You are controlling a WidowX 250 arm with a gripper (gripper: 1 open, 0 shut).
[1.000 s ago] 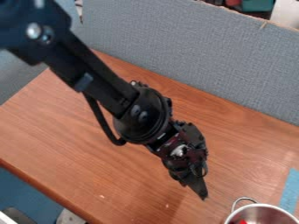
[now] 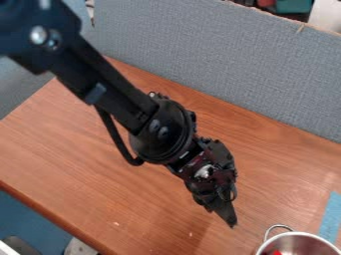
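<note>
The black robot arm reaches from the upper left down over the wooden table (image 2: pixel 80 159). Its gripper (image 2: pixel 226 213) hangs low, right of the table's middle, with its fingers close together and nothing visible held between them. A steel pot (image 2: pixel 305 242) with a wire handle sits at the bottom right corner, below and to the right of the gripper, only partly in view, with something red inside.
A grey padded wall (image 2: pixel 253 75) runs along the back of the table. A light blue strip (image 2: pixel 333 209) lies at the right edge. The left part of the tabletop is bare.
</note>
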